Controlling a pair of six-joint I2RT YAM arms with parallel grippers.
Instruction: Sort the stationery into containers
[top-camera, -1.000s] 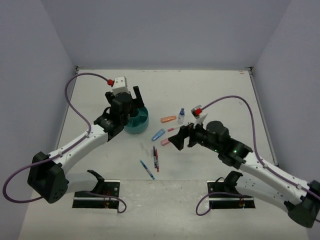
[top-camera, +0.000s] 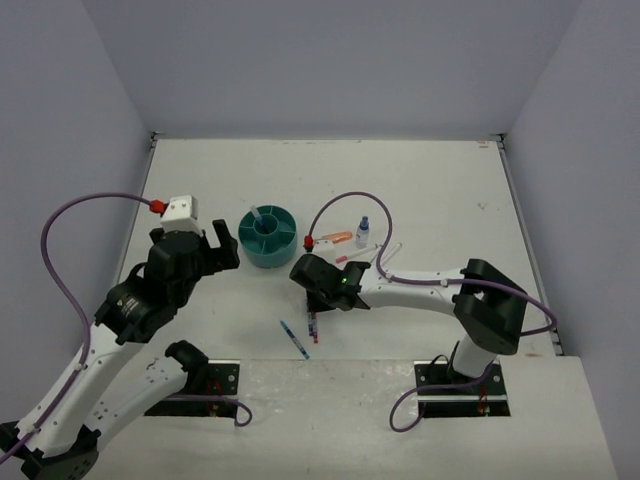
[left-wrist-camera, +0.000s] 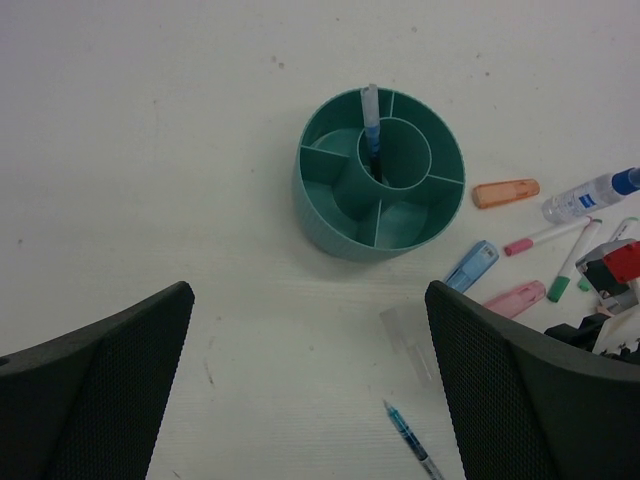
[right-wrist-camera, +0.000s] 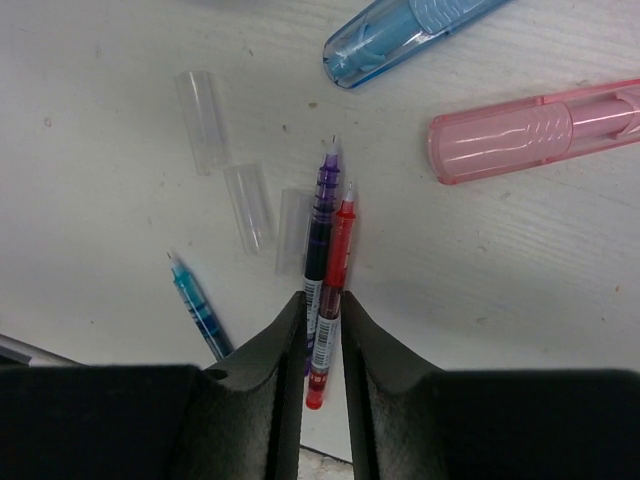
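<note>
My left gripper stands wide open left of the green divided holder (left-wrist-camera: 345, 245), with nothing between its fingers. One capped pen (left-wrist-camera: 371, 115) leans in the holder's central round cup. My right gripper is over the purple pen (right-wrist-camera: 322, 215) and red pen (right-wrist-camera: 340, 240), which lie side by side on the table. Its fingers are narrowly apart, and the pens show in the gap; contact cannot be made out. A teal pen (right-wrist-camera: 200, 305) lies apart to the left. Three clear caps lie near the pens.
A blue cutter (left-wrist-camera: 472, 265), pink cutter (left-wrist-camera: 516, 299) and orange cutter (left-wrist-camera: 505, 192) lie right of the holder. Beyond are a clear bottle (left-wrist-camera: 585, 200) with a blue cap and several markers, including a pink marker (left-wrist-camera: 545, 236). The table's far side is otherwise clear.
The right arm has swung left from the right side to above the pens, its fingers coming closer together. The left arm has pulled back left, away from over the holder.
</note>
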